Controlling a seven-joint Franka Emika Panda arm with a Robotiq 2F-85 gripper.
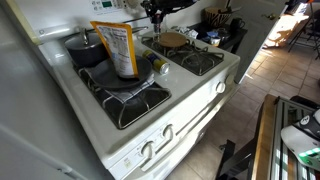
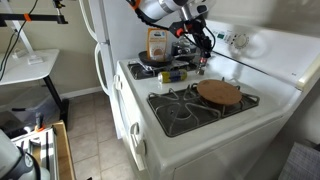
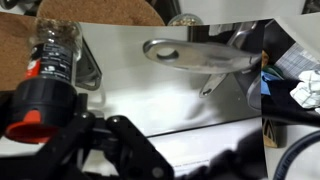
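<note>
My gripper is low over the rear of the stove, between the two burner areas. It is shut on a small clear bottle with a black and red cap, seen at the left of the wrist view. In exterior view 2 the bottle hangs or stands just below the fingers; I cannot tell whether it touches the stovetop. In exterior view 1 the gripper is small and dark at the top.
A brown round lid or board covers the near burner. A yellow-labelled can lies on its side mid-stove. An orange bag stands in a black pan, with a dark pot behind. Open white stovetop surrounds the can.
</note>
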